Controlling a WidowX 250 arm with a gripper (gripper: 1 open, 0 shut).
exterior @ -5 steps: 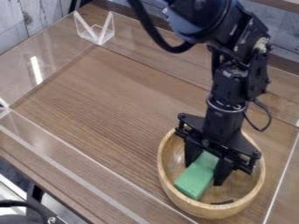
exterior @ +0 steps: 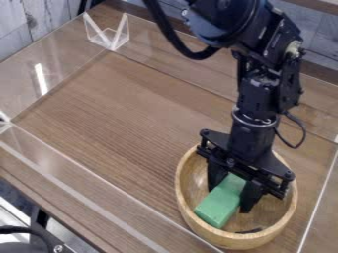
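Note:
A round, light wooden bowl [exterior: 189, 198] sits at the lower right of the camera view, holding a green block [exterior: 216, 206]. My black gripper [exterior: 244, 178] reaches down into the bowl from above, shut on the green block at its upper end. The fingers partly hide the block and the inside of the bowl.
The wooden table [exterior: 106, 119] is mostly clear to the left and middle. A small clear wire-like or plastic item [exterior: 106, 30] stands at the back left. Walls border the table at the back and far left.

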